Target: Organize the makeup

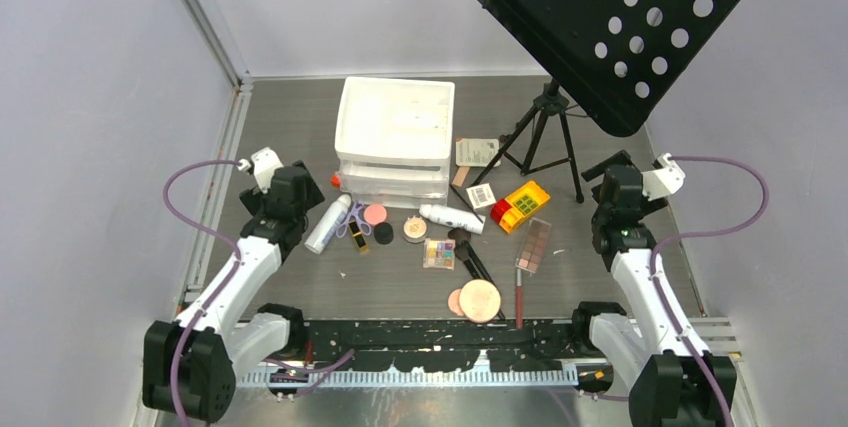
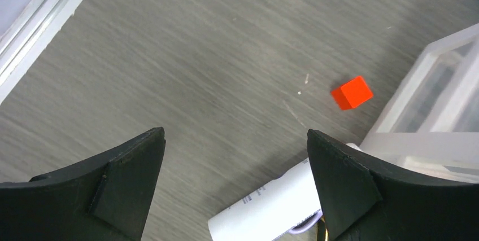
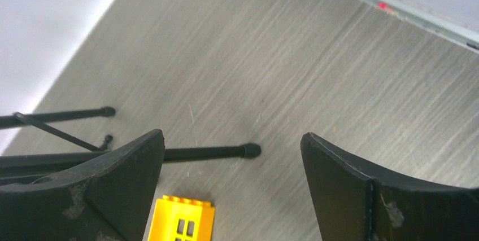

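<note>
A white drawer organizer [image 1: 393, 117] sits at back centre. In front lie white tubes [image 1: 327, 224], scissors [image 1: 355, 217], compacts [image 1: 479, 299], a coloured palette [image 1: 440, 253], brushes [image 1: 478, 269] and a long palette [image 1: 533, 245]. My left gripper is open and empty above the floor left of the organizer; beneath it are a tube and an orange cube [image 2: 351, 92]. My right gripper is open and empty at the far right, right of a yellow-red toy [image 1: 520, 205].
A black music stand [image 1: 615, 27] stands at back right, its tripod legs [image 3: 214, 152] reaching across the floor near my right gripper. Walls and a rail [image 1: 237, 127] bound both sides. Bare floor lies at the left and right edges.
</note>
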